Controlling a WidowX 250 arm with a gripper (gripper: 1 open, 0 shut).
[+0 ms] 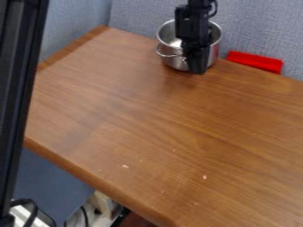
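A steel pot [169, 52] with a wire handle stands at the back of the wooden table [154, 133], against the grey padded wall. My black gripper [196, 66] hangs down at the pot's front right side, covering part of it. Whether its fingers are open or shut, and whether they touch or hold the pot, I cannot tell.
A red object [254, 61] lies right of the pot along the back wall. The front and left of the table are clear apart from small specks. A dark vertical post stands at the left edge of the view.
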